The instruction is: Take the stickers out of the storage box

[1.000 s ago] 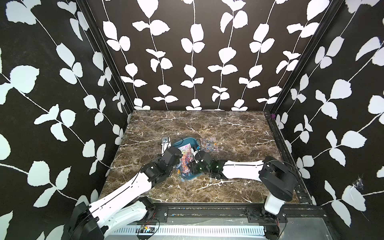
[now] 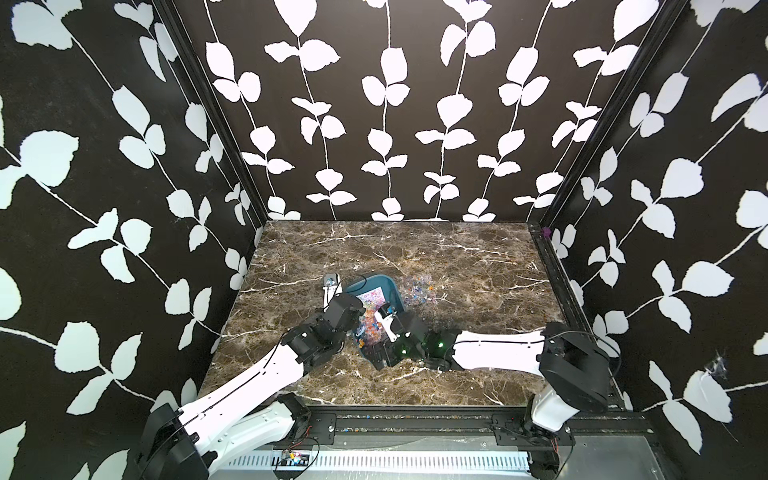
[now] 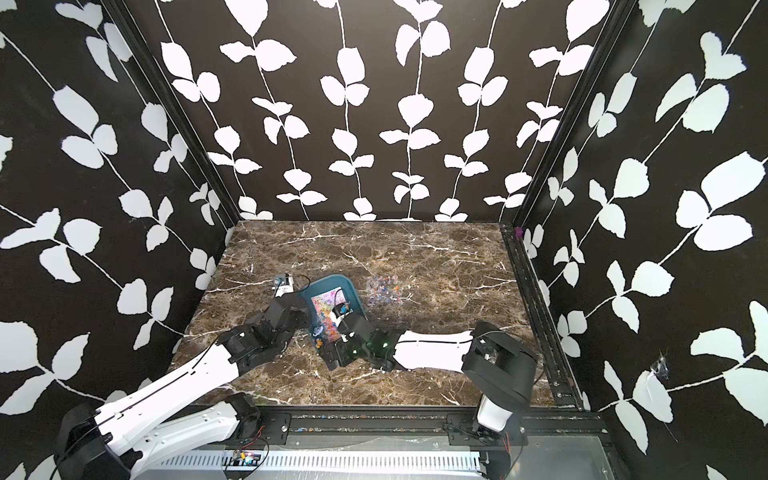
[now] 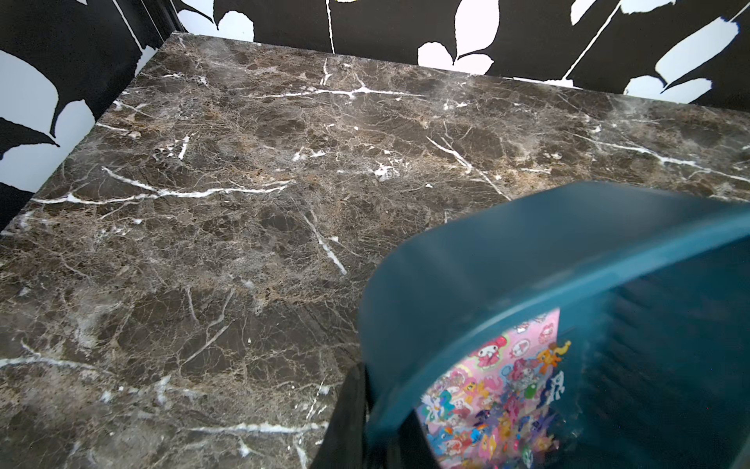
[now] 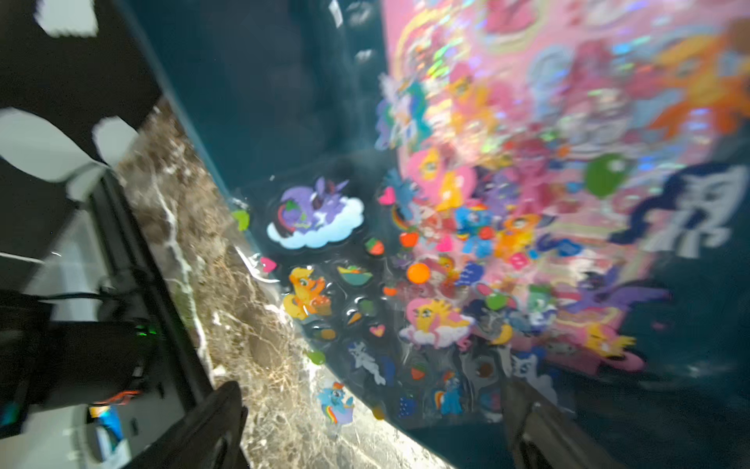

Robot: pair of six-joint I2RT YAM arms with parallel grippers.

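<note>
A teal storage box (image 2: 380, 281), held up tilted off the marble table by my left gripper, holds a pink sticker sheet (image 5: 531, 47) with pony and small fruit stickers on and around it. My left gripper is shut on the box's rim at its left side; the rim passes between its fingertips in the left wrist view. My right gripper is open over the near part of the box, with stickers below and between its fingers; whether it touches them cannot be told.
Loose clear sticker pieces (image 3: 384, 288) lie on the table right of the box. The back and sides of the marble table (image 2: 480, 248) are free, within patterned black walls.
My right gripper and arm have moved toward the near side of the box and slightly right. The left arm has not visibly moved.
</note>
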